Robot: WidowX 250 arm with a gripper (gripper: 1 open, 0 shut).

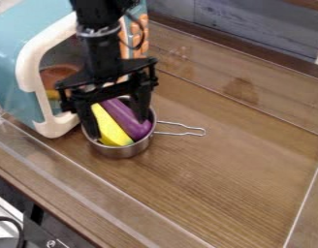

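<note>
My black gripper [108,97] is open and low over a steel pot [124,149] with a wire handle, its fingers hanging at the pot's rim. In the pot lie a yellow banana [109,127] and a purple eggplant [129,119], partly hidden by the gripper. Whether the fingers touch either one is unclear.
A light blue toy oven [15,68] with white door frame stands at the left, a brown round item [53,74] inside. The wooden table [239,165] is clear on the right, bordered at the back by a grey wall.
</note>
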